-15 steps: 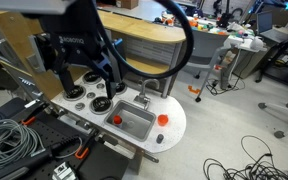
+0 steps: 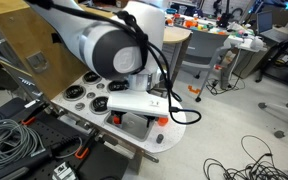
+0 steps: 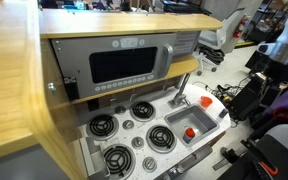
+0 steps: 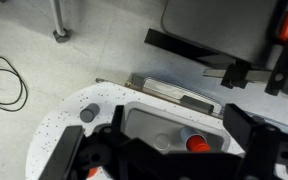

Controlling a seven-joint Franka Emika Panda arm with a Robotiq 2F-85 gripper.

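Note:
My gripper is above the sink end of the counter, its dark fingers wide apart at the bottom of the wrist view. The small red-topped item shows between them in the view down into the grey sink (image 4: pixel 144 124). Inside the sink stands a small item with a red top (image 4: pixel 197 144), which exterior view 2 shows as a red object (image 3: pixel 190 132). Resting on the white counter beside the sink are a small dark cylinder (image 4: pixel 88 114) and a red item (image 3: pixel 206 101). In exterior view 1, the white arm (image 2: pixel 124 60) hides part of the sink.
A stovetop with several black burners (image 3: pixel 118 158) adjoins the sink, below a microwave (image 3: pixel 124 65). The faucet (image 3: pixel 181 91) rises behind the sink. Cables (image 2: pixel 12 142) lie on the dark bench in front. Open floor stretches to the right.
The arm has moved away from the exterior view 1 camera and down toward the sink and stove. It now covers part of the sink, while the small objects appear unmoved.

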